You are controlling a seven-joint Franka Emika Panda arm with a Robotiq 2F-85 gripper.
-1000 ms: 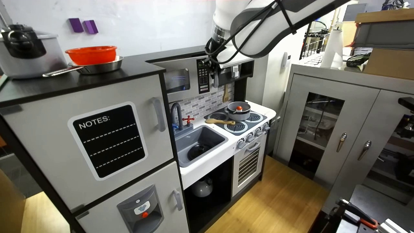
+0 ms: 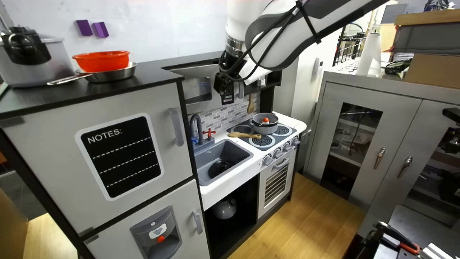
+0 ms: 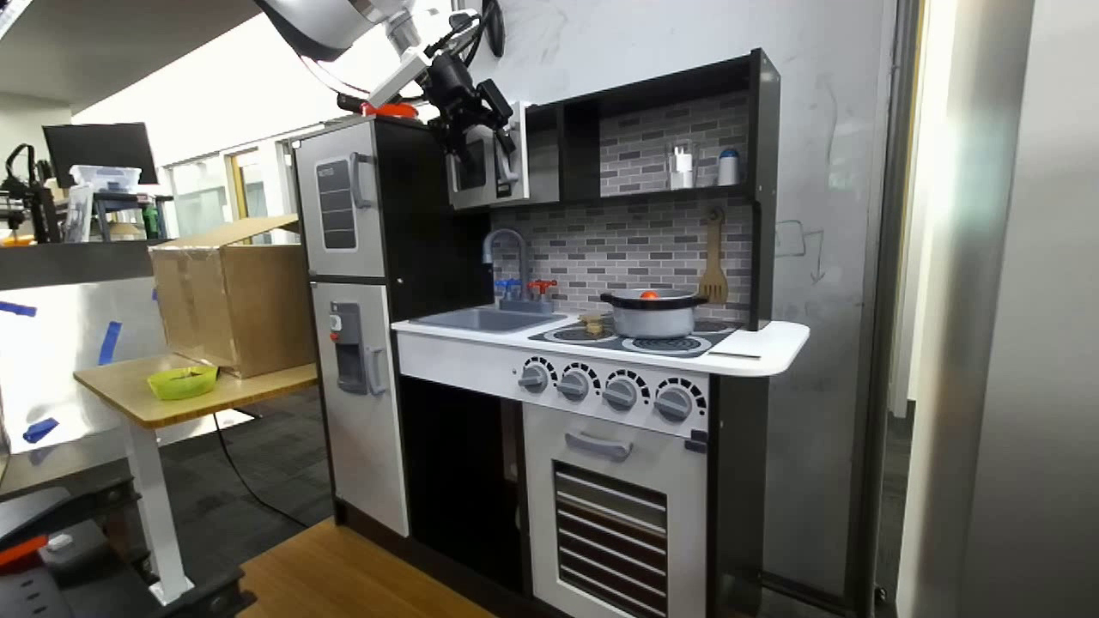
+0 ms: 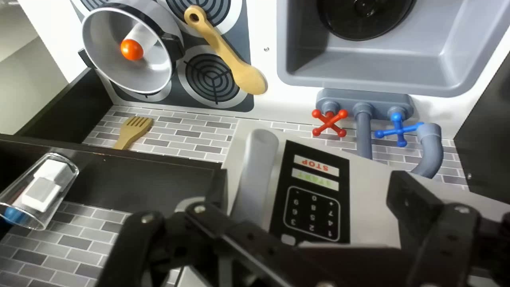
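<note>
The toy microwave door bears a grey handle and a black keypad panel. In exterior view 2 the door's handle side stands out from the cabinet. My gripper is at this door, its fingers wide apart. One black finger shows on the handle's side in the wrist view; the other lies beyond the keypad, over the door's pale face. Nothing is gripped. Exterior view 1 has the gripper covering part of the keypad; whether it touches the door cannot be told.
Below are the sink, the faucet with red and blue knobs, a pot and a wooden spoon on the stove. A clear glass stands on the shelf beside the door.
In exterior view 1 my arm has shifted left and slightly lower. The gripper now overlaps the keypad, which was mostly uncovered before. The pot and spoon have not moved.
</note>
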